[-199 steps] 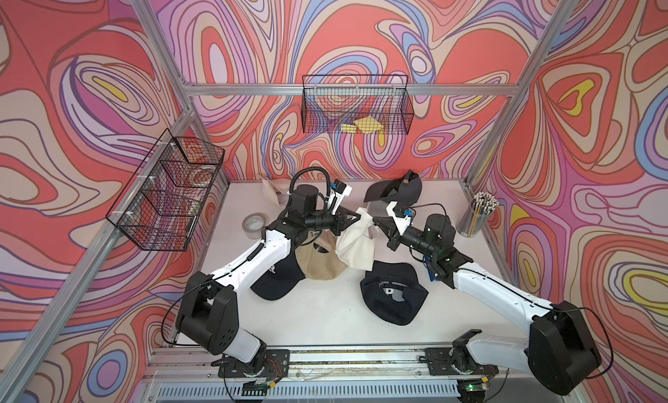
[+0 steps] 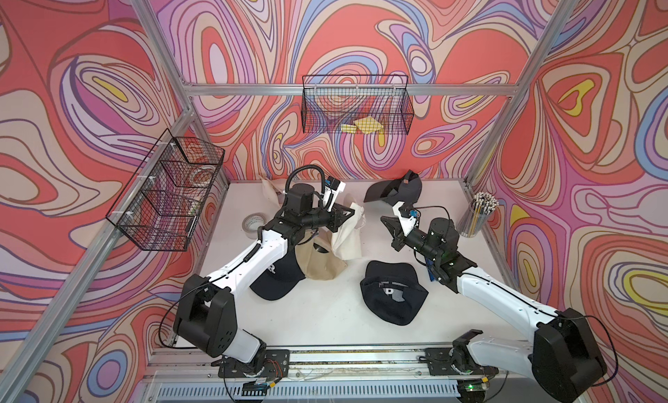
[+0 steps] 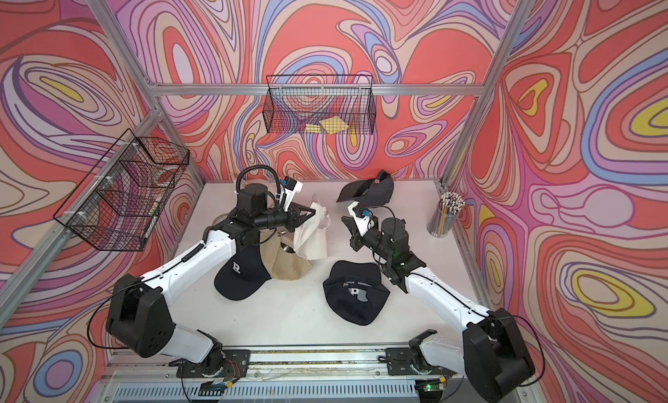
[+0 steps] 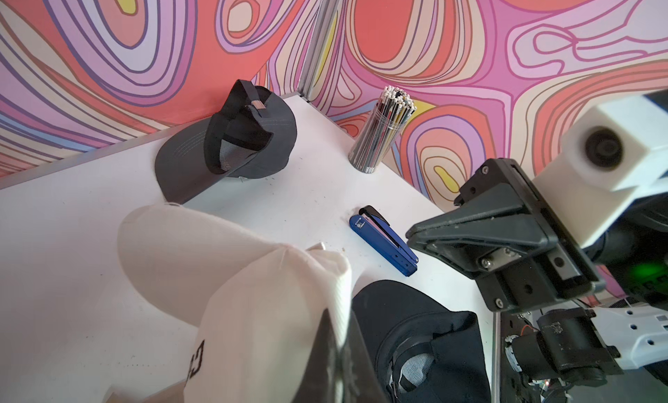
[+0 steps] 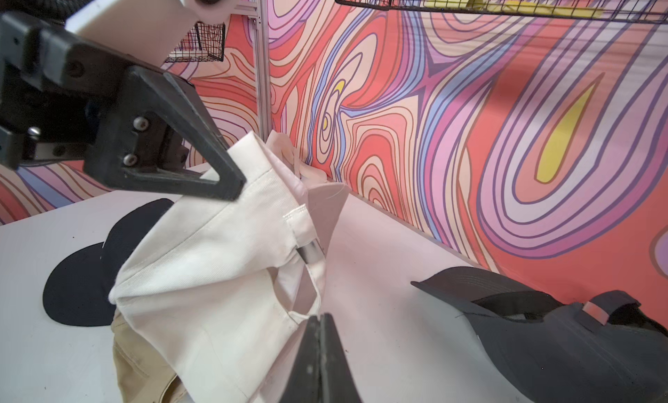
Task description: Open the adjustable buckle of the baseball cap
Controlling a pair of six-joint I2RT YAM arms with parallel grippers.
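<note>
My left gripper is shut on the edge of a white cap, which hangs above a tan cap. In the right wrist view the white cap's back strap shows with its metal buckle and a loop hanging beneath. My right gripper is shut to the right of the white cap, apart from it, with nothing between its fingers; its fingertips appear at the bottom of the right wrist view, below the buckle.
Navy caps lie front centre and left; a grey cap sits at the back. A stapler, a cup of sticks and a tape roll are on the table. Wire baskets hang above and left.
My left gripper has moved left and toward the back with the white cap, opening a gap to my right gripper, which was at the cap and has shifted slightly right.
</note>
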